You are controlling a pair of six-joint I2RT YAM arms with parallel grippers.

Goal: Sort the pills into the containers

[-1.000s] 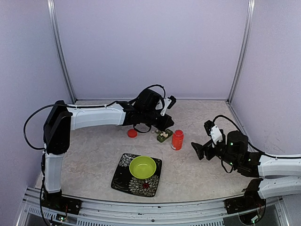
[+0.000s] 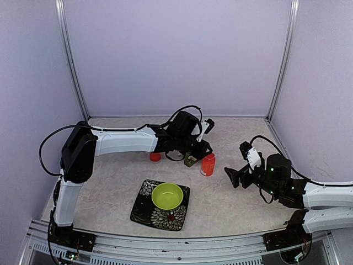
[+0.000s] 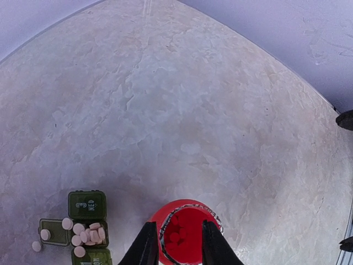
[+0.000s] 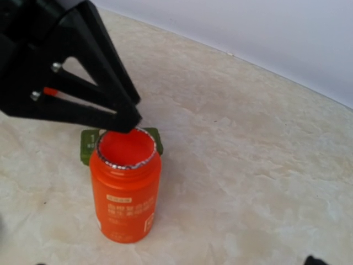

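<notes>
An uncapped red-orange bottle (image 2: 208,164) stands upright on the table. Over its mouth in the right wrist view is my left gripper, its fingers apart; no pill shows between them. Looking down in the left wrist view, I see the bottle's rim (image 3: 190,207) beneath those fingers (image 3: 144,245), and small reddish pieces inside. The green pill box (image 3: 87,205) lies beside it with pale pink pills (image 3: 91,234) piled in one compartment. A few more pills sit at its left, one on the table (image 3: 37,247). My right gripper (image 2: 236,175) is open and empty, right of the bottle.
A black patterned tray (image 2: 144,212) holding a lime-green bowl (image 2: 167,196) rests at the front. The red cap (image 2: 155,157) lies left of the pill box, below the left arm. Free table surrounds the bottle's right and front sides.
My left gripper has moved right and slightly forward, from above the pill box to over the bottle's mouth. The right arm, bottle, tray and bowl have stayed put.
</notes>
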